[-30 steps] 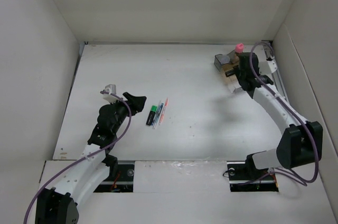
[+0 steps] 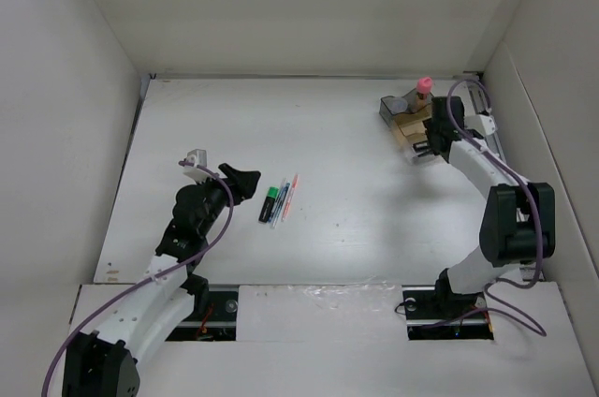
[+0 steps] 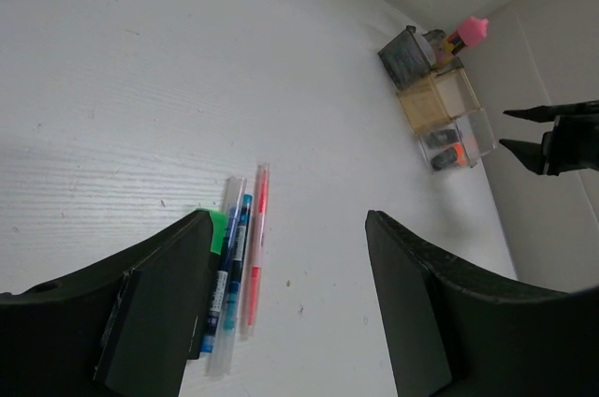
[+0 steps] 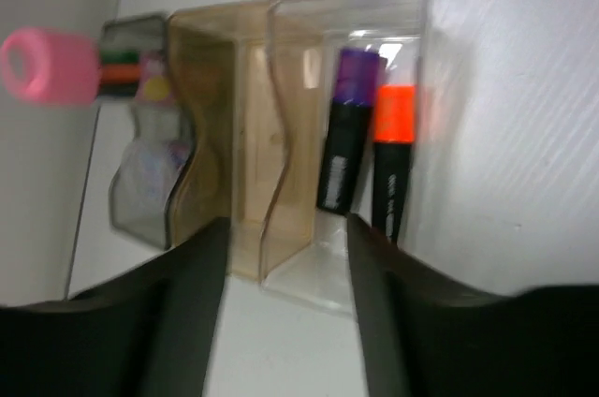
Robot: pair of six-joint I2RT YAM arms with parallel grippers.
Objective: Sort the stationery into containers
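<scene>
A green-capped marker (image 2: 269, 205) and several slim pens (image 2: 289, 198) lie mid-table. My left gripper stands open above them, empty. My right gripper is open over the organiser at the back right, nothing seen between its blurred fingers. The clear compartment (image 4: 402, 4) holds a purple-capped marker (image 4: 346, 135) and an orange-capped marker (image 4: 393, 163). Beside it are a tan compartment (image 4: 211, 32) and a grey one (image 4: 140, 210) with a pink-topped item (image 4: 61, 65).
The table (image 2: 206, 116) is clear at the back left and between pens and organiser. White walls enclose the back and sides; the right arm is close to the right wall.
My right arm has shifted and changed posture over the organiser, its elbow moving left from a second ago. The left arm and the pens on the table are unchanged.
</scene>
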